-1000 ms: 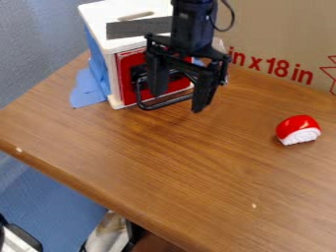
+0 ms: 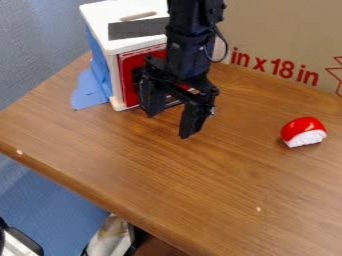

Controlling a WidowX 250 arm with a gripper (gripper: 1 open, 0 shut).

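My black gripper hangs in front of a white box with a red front at the back of the wooden table, its fingers pointing down and largely covering that front. Whether anything is between the fingers is hard to make out. A red and white rounded object lies apart on the right of the table.
A blue cloth or sheet lies at the box's left side. A cardboard panel stands behind the table. The middle and front of the tabletop are clear, with the table's edge along the left.
My gripper has turned and shifted slightly left, and its fingers now appear lower and closer together in the view. The red and white object has not moved.
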